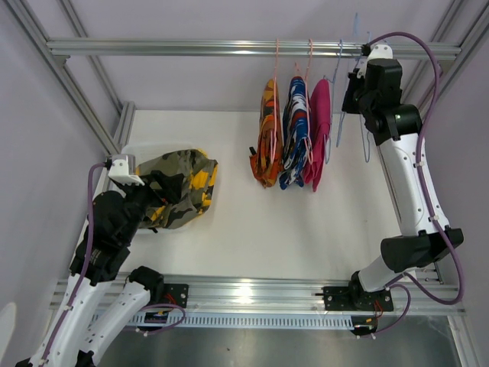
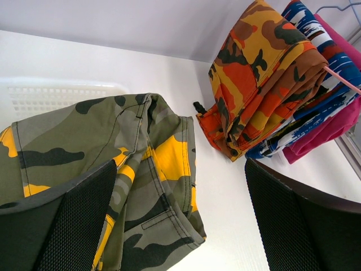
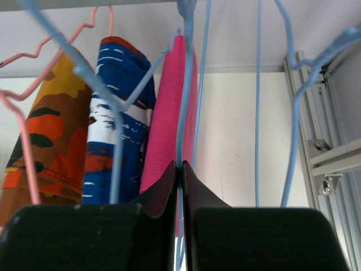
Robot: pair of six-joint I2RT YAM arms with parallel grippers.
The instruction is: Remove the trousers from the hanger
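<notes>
Three folded trousers hang from the rail on hangers: orange camo point(image 1: 267, 138), blue patterned point(image 1: 294, 130) and pink point(image 1: 319, 138). My right gripper is shut on a blue hanger point(image 3: 185, 101) at the rail's right, beside the pink pair. Other blue hangers hang around it. Green-and-yellow camo trousers point(image 1: 179, 191) lie heaped at the left over a white basket point(image 2: 62, 93). My left gripper point(image 1: 160, 183) is above that heap, open, with nothing between its fingers.
The metal rail point(image 1: 191, 46) spans the back. The white board point(image 1: 237, 237) is clear at centre front and to the right under the empty hangers.
</notes>
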